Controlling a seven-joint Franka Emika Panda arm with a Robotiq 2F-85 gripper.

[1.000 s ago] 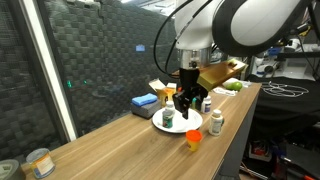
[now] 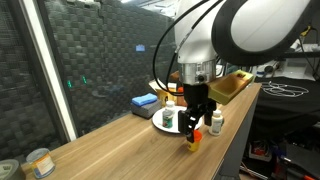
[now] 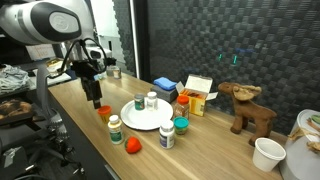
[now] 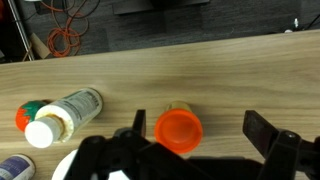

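A small yellow container with an orange top (image 2: 194, 141) stands on the wooden table near its front edge. My gripper (image 2: 197, 118) hangs just above it, pointing down. In the wrist view, the round orange top (image 4: 178, 130) shows between the spread fingers, nearer the left one, with bare wood on both sides. The fingers are open and hold nothing. From the other side, the orange container (image 3: 105, 113) appears just below and beside the gripper's lower end.
Close by stand a white-capped bottle (image 4: 78, 108) and a tomato (image 3: 133, 145). A white plate (image 3: 147, 116) carries small jars. Farther off are an open yellow box (image 3: 195, 98), a toy moose (image 3: 250, 110) and a white cup (image 3: 268, 153). Exterior view 1 shows clear wood to the left (image 2: 110, 155).
The gripper has come down and shifted slightly right in exterior view 1, ending over the orange-topped container. Objects on the table have stayed put.
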